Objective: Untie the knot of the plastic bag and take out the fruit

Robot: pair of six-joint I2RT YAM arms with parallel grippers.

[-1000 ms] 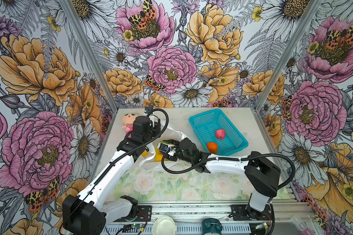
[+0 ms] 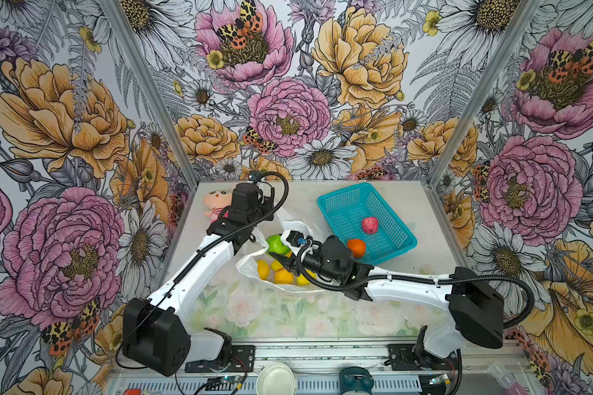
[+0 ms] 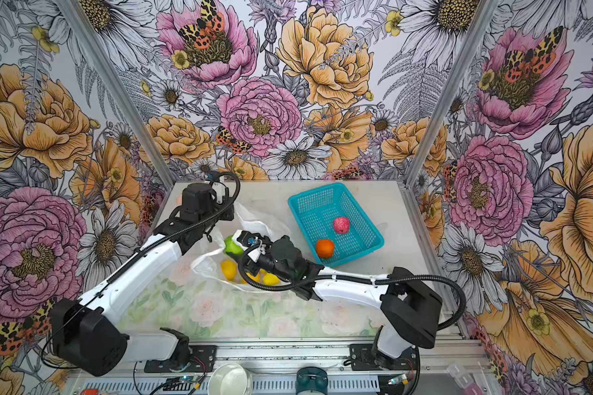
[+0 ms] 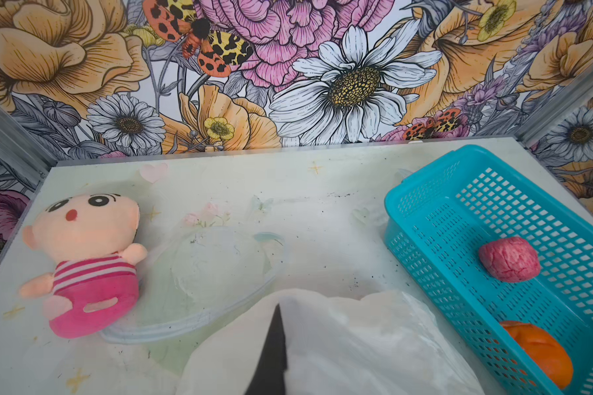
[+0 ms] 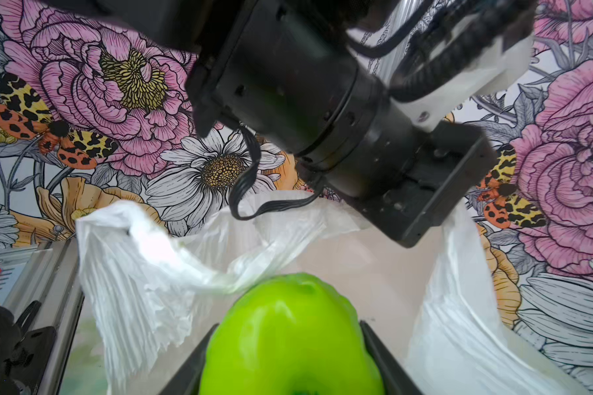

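A round green fruit (image 5: 293, 335) fills the lower middle of the right wrist view, gripped between the fingers of my right gripper, which is shut on it. The white plastic bag (image 2: 247, 266) gapes around and below the fruit. Several yellow fruits (image 2: 283, 276) lie inside it. My left gripper is shut at the bag's far left side, with thin white plastic spread on both sides of its dark finger. Bag film rises up to it in the right wrist view. Its exact hold on the film is partly hidden.
Right of the bag stands a blue perforated basket (image 2: 402, 245) with an orange fruit (image 3: 324, 248) and a pinkish-red fruit (image 2: 369, 225) inside. A pink doll (image 4: 92, 263) lies at the back left. The front of the table is clear. Both arms are close together over the bag.
The right gripper has come up out of the bag with the green fruit, and its arm has swung round. The left gripper has shifted slightly right. More yellow fruits are visible.
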